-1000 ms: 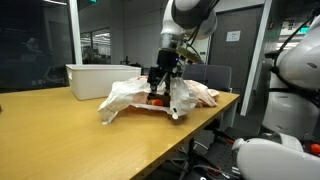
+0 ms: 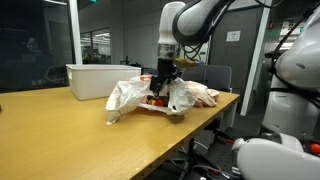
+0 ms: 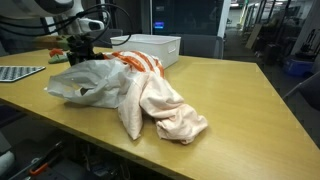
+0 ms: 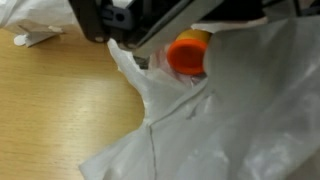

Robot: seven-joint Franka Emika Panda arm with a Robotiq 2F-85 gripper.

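Note:
A crumpled white plastic bag [image 2: 128,97] lies on the table with its mouth spread. Inside it is an orange-red round object [image 4: 187,55], perhaps a lid or cap, with a yellow-orange part beside it. My gripper [image 2: 157,89] points down into the bag's mouth, close to this object. The fingers stand open and appear to hold nothing, though the bag hides part of the fingertips. In the wrist view, the orange object is just beside the dark gripper parts, and bag plastic fills the right side. Exterior view 2 shows the bag [image 3: 88,82] at the table's near left edge.
Pink cloth [image 3: 168,112] and an orange-and-white striped cloth [image 3: 143,63] lie by the bag. A white box [image 2: 100,80] stands at the back. Much of the wooden table [image 2: 60,135] is bare.
My gripper has come down into the bag's mouth. The orange object is about as plain to see in exterior view 1 as a second ago. The bag stays in roughly the same place.

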